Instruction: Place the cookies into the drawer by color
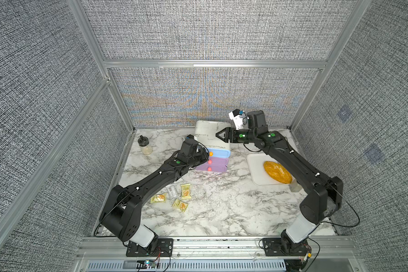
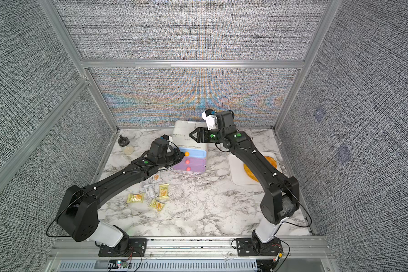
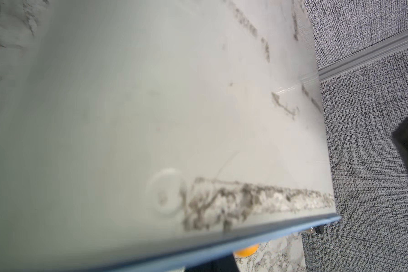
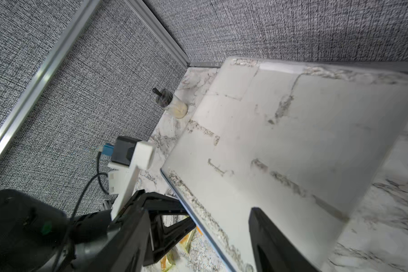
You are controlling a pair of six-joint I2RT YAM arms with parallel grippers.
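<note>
The white drawer unit (image 1: 208, 133) has its blue drawer (image 1: 219, 154) nearly closed, above two purple drawers (image 1: 217, 166) with red knobs. My left gripper (image 1: 205, 155) is shut at the blue drawer's front by the orange knob (image 2: 186, 154); in the left wrist view the unit's top fills most of the frame. My right gripper (image 1: 220, 135) is above the white top, its fingers apart with nothing between them. Several yellow cookie packets (image 1: 185, 191) and pale packets (image 2: 150, 190) lie on the marble table at front left, partly under my left arm.
A white board (image 1: 253, 176) with a large orange bread (image 1: 276, 171) lies at the right. A jar with a dark lid (image 1: 144, 145) stands at the back left. The centre front of the table is clear.
</note>
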